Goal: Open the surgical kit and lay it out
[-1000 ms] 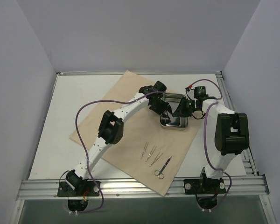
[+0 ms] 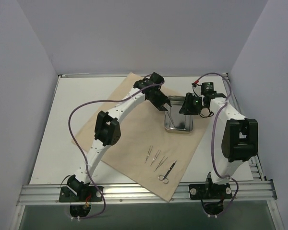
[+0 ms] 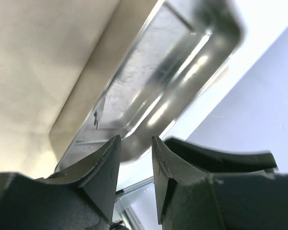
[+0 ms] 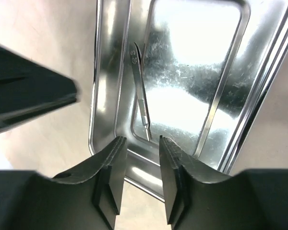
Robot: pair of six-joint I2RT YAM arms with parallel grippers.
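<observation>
The steel tray [image 2: 180, 128] sits on the beige cloth. Inside it lies one slim metal instrument [image 4: 140, 91], seen clearly in the right wrist view along the tray's side. My left gripper [image 2: 164, 106] is at the tray's upper left edge; in the left wrist view its fingertips [image 3: 114, 143] are slightly apart, over the tray wall. My right gripper [image 2: 185, 106] hangs over the tray's right half; its fingertips [image 4: 120, 143] stand apart above the tray, with nothing visible between them.
Several instruments, among them tweezers [image 2: 149, 152] and scissors [image 2: 166, 173], are laid out on the cloth [image 2: 120, 153] below the tray. Bare white table [image 2: 57, 124] is free at the left.
My left gripper has moved up and left from over the tray's middle to its edge, uncovering the instrument inside. My right gripper has risen slightly.
</observation>
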